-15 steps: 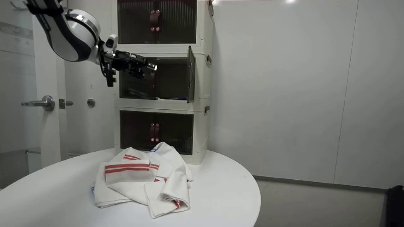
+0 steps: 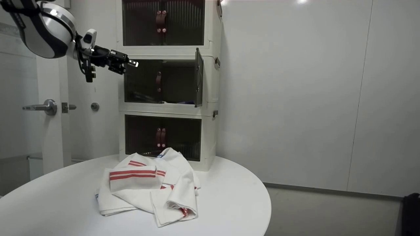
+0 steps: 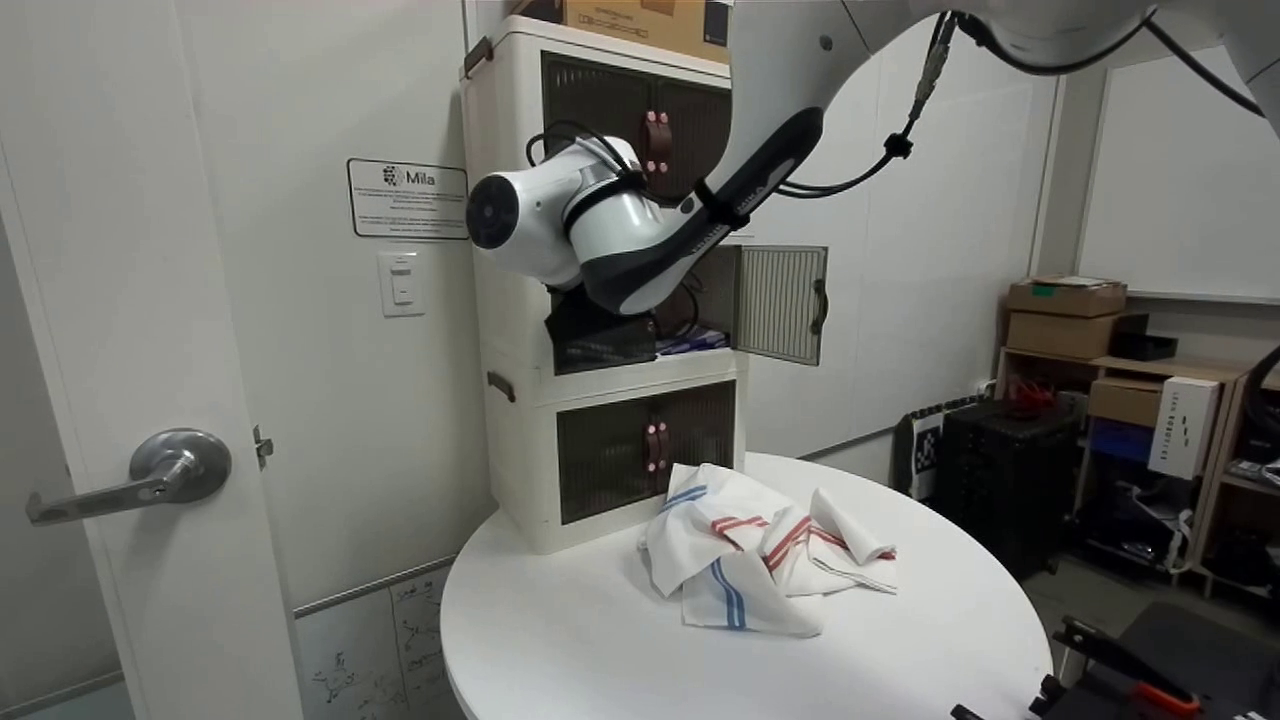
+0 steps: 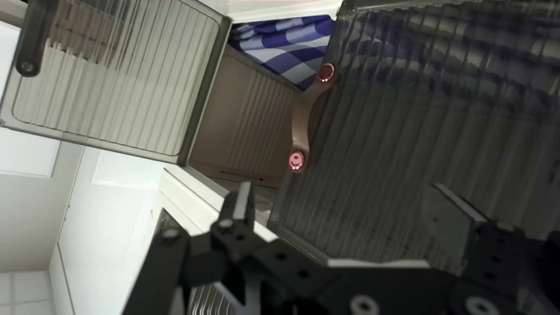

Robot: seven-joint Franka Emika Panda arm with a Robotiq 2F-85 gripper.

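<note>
My gripper stands open before the middle compartment of the cabinet (image 3: 516, 324), its two fingers wide apart with nothing between them. In exterior view 1 the gripper (image 2: 132, 65) is at the left part of that compartment. One ribbed door (image 4: 120, 78) of the compartment is swung outward; the other door (image 4: 420, 157) is shut, with a brown strap handle (image 4: 302, 120) on its edge. Through the gap shows a blue-and-white checked cloth (image 4: 294, 42) inside. In exterior view 2 the arm hides the gripper.
White towels (image 2: 137, 185) with red and blue stripes lie crumpled on the round white table (image 2: 236, 196), in front of the cabinet. The lower doors (image 3: 600, 462) are shut, as are the upper doors (image 2: 181, 23). To the table's right side the top is bare.
My arm and gripper have moved left and slightly up in exterior view 1, away from the open door. The towels and the cabinet doors look the same.
</note>
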